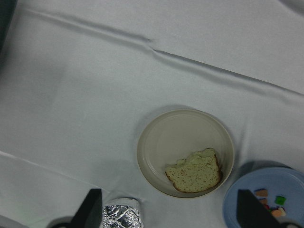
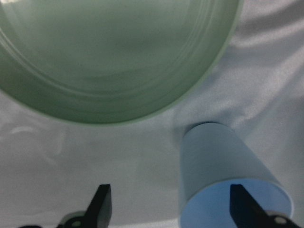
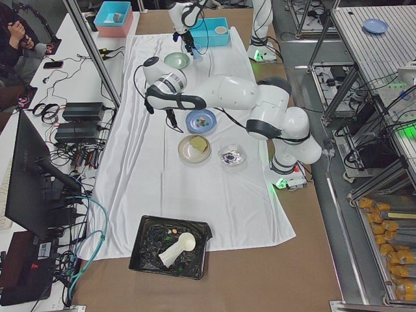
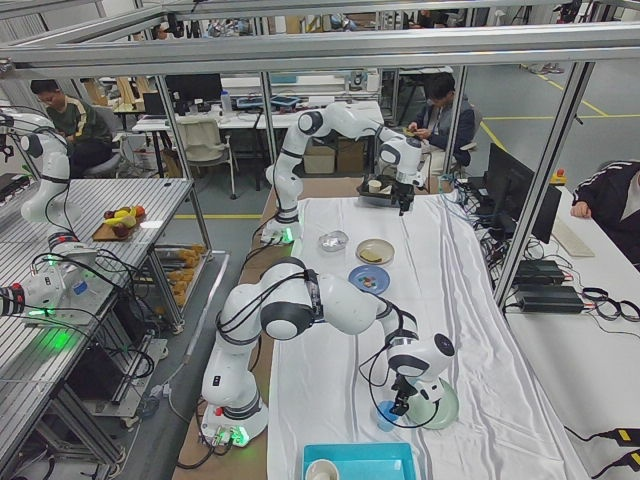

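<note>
My left gripper hangs open and empty above the cloth, near a beige plate (image 1: 161, 142) holding a bread slice (image 1: 192, 173), a blue plate (image 1: 261, 180) with small food pieces, and a foil-covered item (image 1: 121, 216). My right gripper is open at the far end, beside a green plate (image 2: 118, 71) and a light blue cup (image 2: 216, 156) standing upright under its right finger in the wrist view.
A black tray (image 3: 149, 260) with a white scoop stands at one end of the table. A cyan bin (image 4: 358, 450) holding a cup is at the other. Cloth around the plates is mostly clear.
</note>
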